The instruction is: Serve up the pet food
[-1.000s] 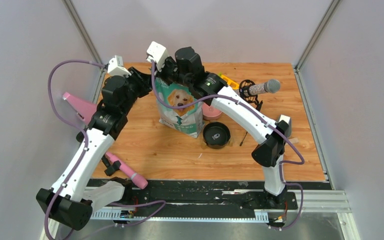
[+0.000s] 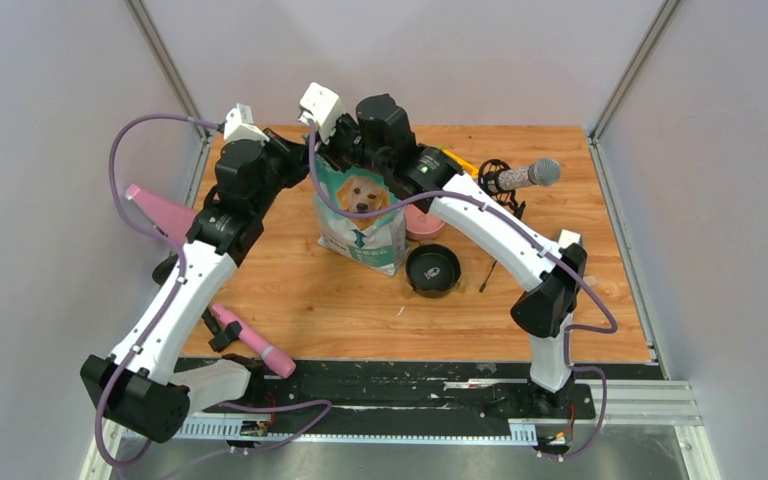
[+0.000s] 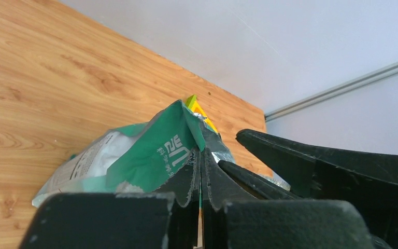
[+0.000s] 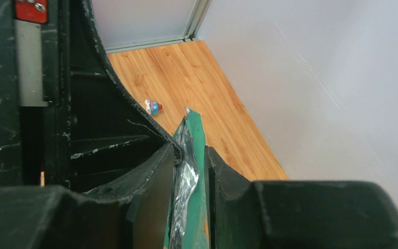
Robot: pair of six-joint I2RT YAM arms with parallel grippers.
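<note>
The pet food bag (image 2: 360, 235), teal and white with a puppy picture, stands upright mid-table, its top hidden under both wrists in the top view. My left gripper is shut at the teal top edge (image 3: 150, 153) of the bag; I cannot tell how much film is between its fingers. My right gripper is part open around the bag's teal and silver top (image 4: 196, 124); whether it touches is unclear. A black bowl (image 2: 433, 268) and a pink bowl (image 2: 425, 228) sit right of the bag.
A microphone (image 2: 523, 175) on a stand is at the back right, beside a yellow object (image 2: 458, 160). Pink items (image 2: 255, 340) lie at the left. The front middle of the table is mostly clear.
My left arm has shifted slightly toward the back and right. My right wrist has moved slightly rightward. The bag and bowls look unchanged.
</note>
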